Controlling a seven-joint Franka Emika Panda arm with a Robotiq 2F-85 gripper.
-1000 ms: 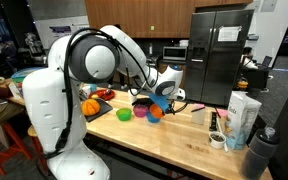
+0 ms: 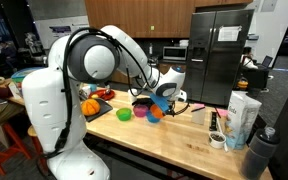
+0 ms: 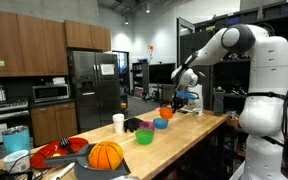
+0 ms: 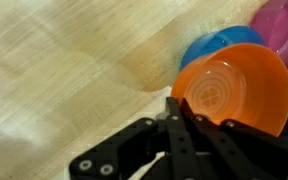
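An orange bowl point(image 4: 239, 88) is tilted at my gripper, whose dark fingers are shut on its near rim. Its open inside faces the wrist camera. Just behind and partly covered by it is a blue bowl point(image 4: 216, 40). From the side, the orange bowl point(image 2: 157, 111) appears directly above the blue bowl point(image 2: 153, 119); whether the two touch I cannot tell. A pink bowl point(image 4: 274, 22) lies beside them, and a green bowl point(image 3: 144, 137) stands farther along the table.
Around the wooden table point(image 2: 184, 140) are an orange basketball-like ball point(image 3: 106, 156), a white bag point(image 2: 241, 120), a dark canister point(image 2: 259, 153) and a white cup point(image 2: 217, 140). A person point(image 2: 170, 84) sits at its left end. Bare tabletop lies in front of the bowls.
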